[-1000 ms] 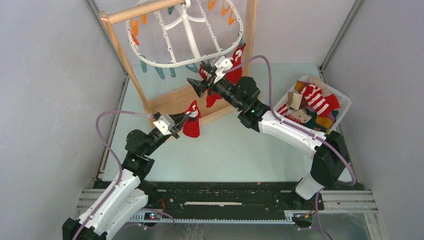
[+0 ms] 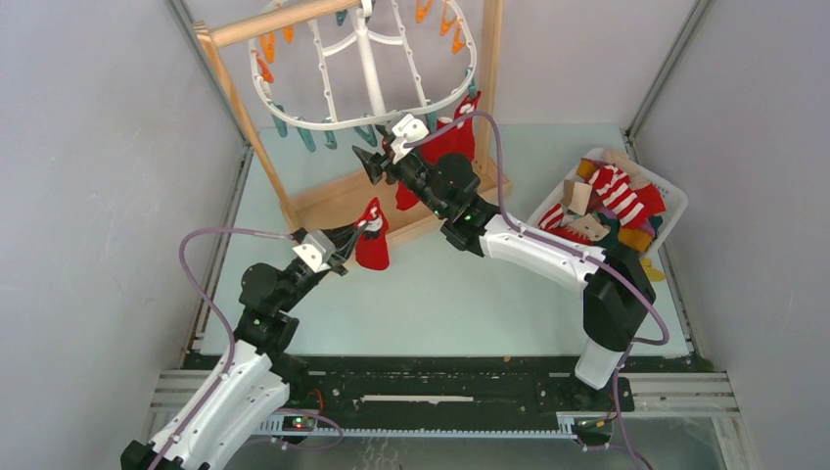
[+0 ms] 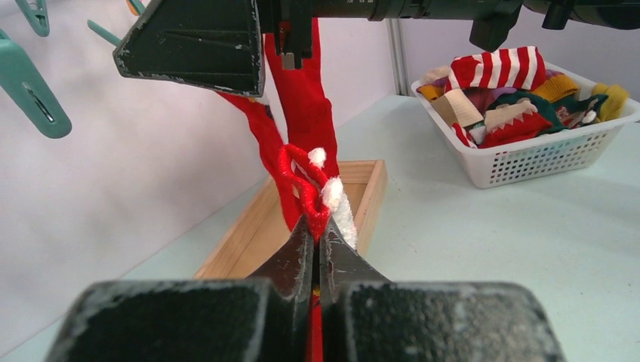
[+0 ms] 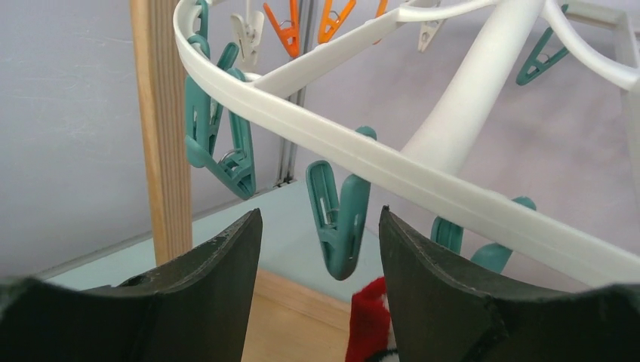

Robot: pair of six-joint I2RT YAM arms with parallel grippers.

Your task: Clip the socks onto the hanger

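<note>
A red sock with white trim [image 3: 309, 185] is pinched at its cuff in my left gripper, which is shut on it; in the top view the sock [image 2: 373, 253] hangs below the fingertips. My right gripper stands open near the front of the white hanger [image 4: 302, 134]. Between its fingers, a little beyond them, a green clip [image 4: 343, 226] hangs from the hanger rim, not touched as far as shows. Other red socks [image 2: 452, 142] hang at the hanger's right side, partly hidden by the right arm.
A white basket [image 2: 675, 201] filled with socks stands at the right. More green clips [image 4: 226, 143] and orange clips [image 2: 267, 47] line the hanger. The wooden stand [image 2: 259, 147] has a shallow base under it. The table's front middle is clear.
My right arm has moved left along the hanger's front rim, staying open. The left gripper has shifted slightly left and down with the sock. The hanger appears to have swung a little.
</note>
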